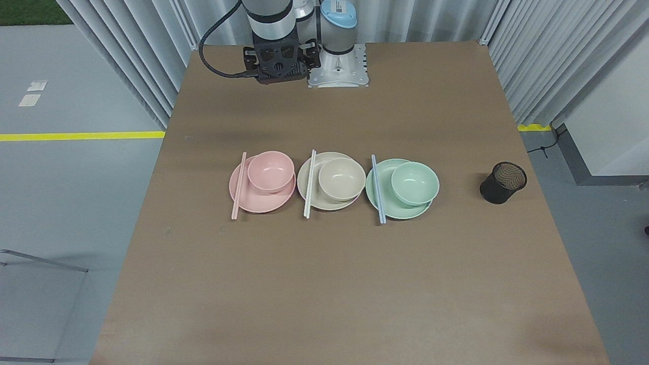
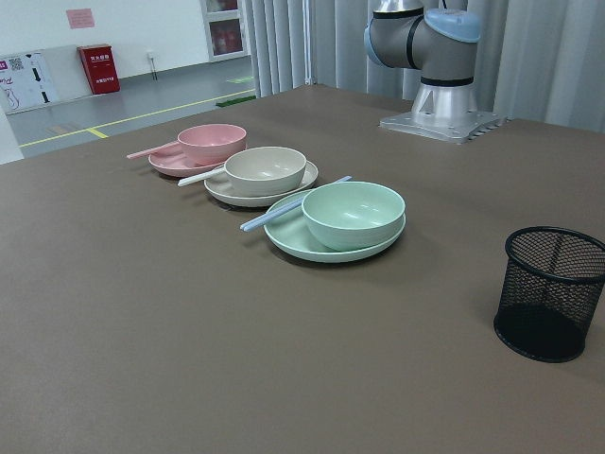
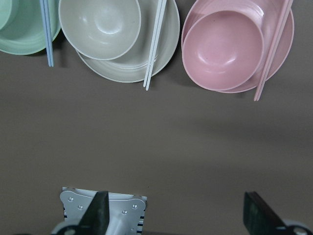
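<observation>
Three place settings stand in a row mid-table: pink bowl (image 1: pixel 271 170) on pink plate (image 1: pixel 262 201), cream bowl (image 1: pixel 341 178) on cream plate (image 1: pixel 328 204), green bowl (image 1: pixel 415 183) on green plate (image 1: pixel 399 212). Each plate carries chopsticks: pink (image 1: pixel 239 185), white (image 1: pixel 310 183), blue (image 1: pixel 378 189), at the left side in the front view. My gripper is open with nothing between its fingers; in the wrist view the settings lie beyond it across bare table. In the front view it is high at the back, beside the robot base.
A black mesh cup (image 1: pixel 502 182) stands right of the green setting in the front view, near the table's edge. The table (image 1: pixel 347 286) is clear in front of the settings and between them and the robot base (image 1: pixel 338 70).
</observation>
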